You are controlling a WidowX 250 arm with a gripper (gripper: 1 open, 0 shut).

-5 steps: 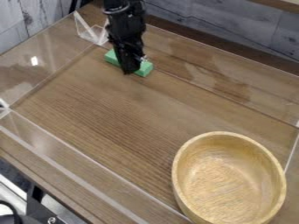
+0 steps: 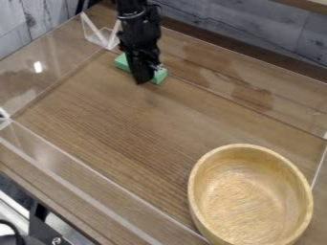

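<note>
A black gripper (image 2: 145, 65) hangs down from the top of the camera view at the upper left of the wooden table, over a small green object (image 2: 125, 63). Its fingertips reach down onto the green object, partly hiding it; whether they are open or shut on it is too small to tell.
A pale round wooden bowl (image 2: 250, 196) sits at the lower right. The middle of the table (image 2: 128, 134) is clear. A grey wall stands along the back, and clear plastic or straps lie near the left edge.
The gripper has shifted very slightly over the green object since about a second ago; the green object remains in about the same place.
</note>
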